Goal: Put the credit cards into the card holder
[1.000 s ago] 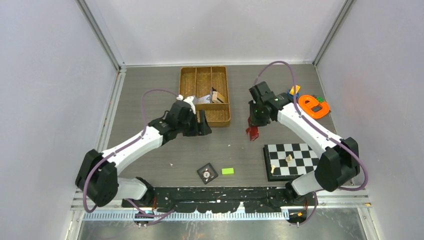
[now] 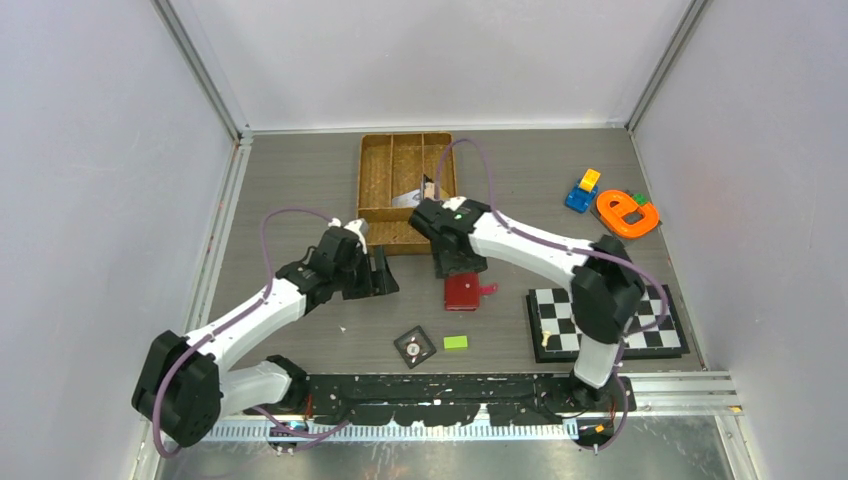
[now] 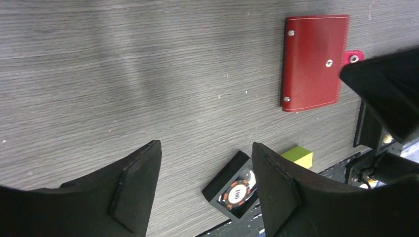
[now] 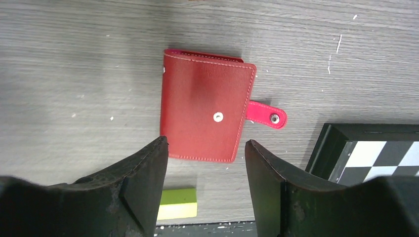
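A red leather card holder (image 2: 461, 293) with a snap strap lies flat and folded at the table's middle, also seen in the left wrist view (image 3: 313, 64) and the right wrist view (image 4: 205, 108). My right gripper is open just above it, nothing between its fingers. My left gripper (image 2: 380, 282) stands open to the left of the holder, above the bare table. No credit cards can be clearly made out.
A wooden divided tray (image 2: 376, 175) with some items stands behind. A chessboard (image 2: 560, 305) is at right, toys (image 2: 583, 196) at back right. A black square case (image 2: 415, 347) and green block (image 2: 455, 342) lie in front.
The card holder now lies further left and nearer the middle, released by my right gripper, which has moved left. My left gripper has drawn back toward the front-left.
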